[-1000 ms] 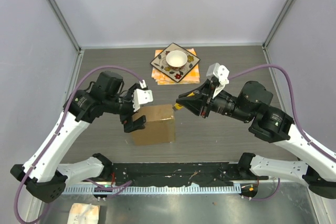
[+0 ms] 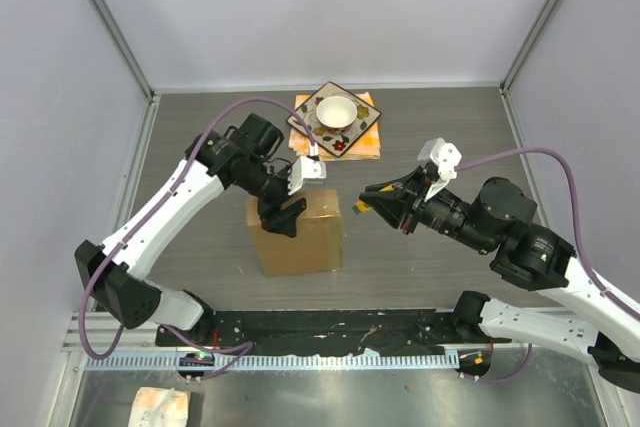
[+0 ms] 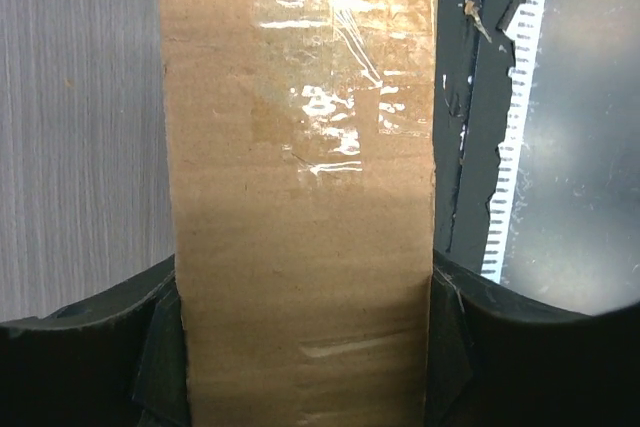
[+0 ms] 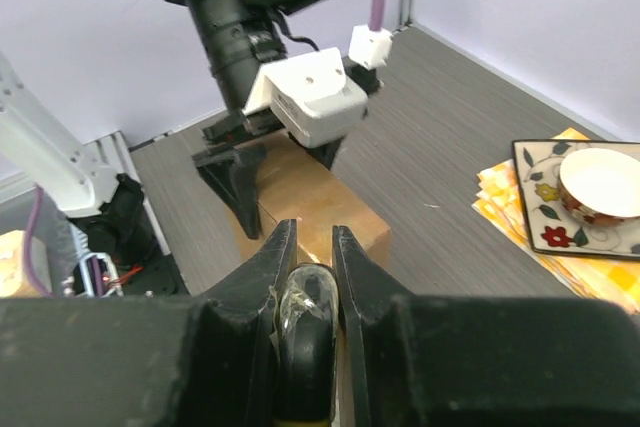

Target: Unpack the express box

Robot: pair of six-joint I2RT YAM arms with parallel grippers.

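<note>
A taped brown cardboard box [image 2: 300,247] stands on the table at centre left in the top view. My left gripper [image 2: 282,212] is shut on it from above; in the left wrist view the box [image 3: 303,197] fills the space between the fingers. My right gripper [image 2: 385,202] is raised just right of the box, shut on a yellow-and-dark tool [image 2: 362,206], seemingly a cutter. In the right wrist view its dark body [image 4: 306,347] sits between the fingers; its tip is hidden there.
A patterned square plate [image 2: 314,115] with a bowl [image 2: 336,112] lies on an orange cloth [image 2: 363,150] at the back. The table [image 2: 450,127] is clear at right. A dark strip with a ruler [image 2: 300,362] runs along the front edge.
My left gripper has moved right, and the box has shifted slightly right with it. My right gripper and its tool have drawn back to the right.
</note>
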